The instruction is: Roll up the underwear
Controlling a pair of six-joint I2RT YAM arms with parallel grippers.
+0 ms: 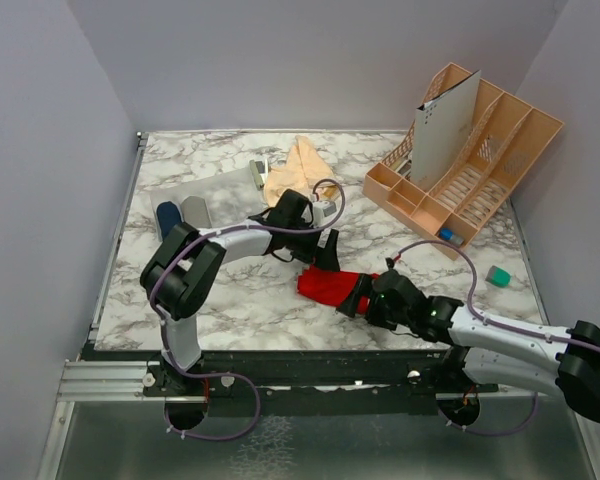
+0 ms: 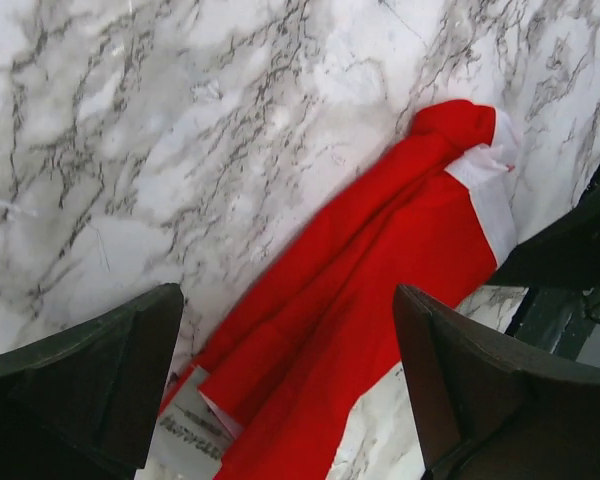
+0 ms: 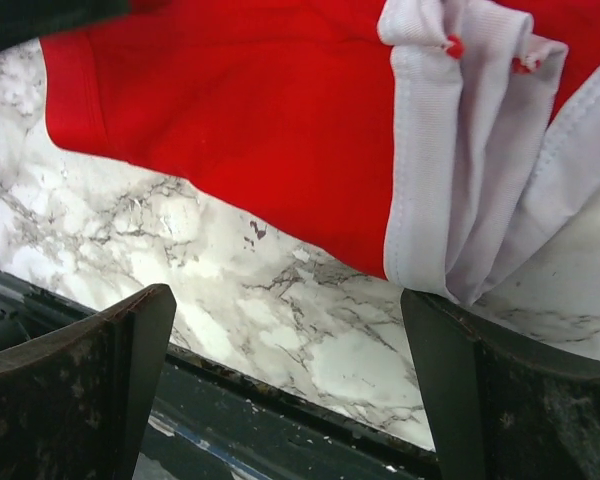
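Note:
Red underwear (image 1: 325, 286) with pale grey-white trim lies on the marble table, folded into a long strip near the front edge. In the left wrist view the red cloth (image 2: 350, 280) runs diagonally from between my left gripper's fingers toward the upper right. My left gripper is open above one end of it. In the right wrist view the grey-white waistband (image 3: 425, 170) hangs in folds at the cloth's edge. My right gripper stands open at the front side, with bare marble between its fingers.
At the back right stands an orange organizer (image 1: 410, 210) with a white board in it. A peach cloth (image 1: 300, 165) lies at the back, a dark blue roll (image 1: 167, 218) at the left. The table's front edge (image 3: 250, 390) runs close to my right gripper.

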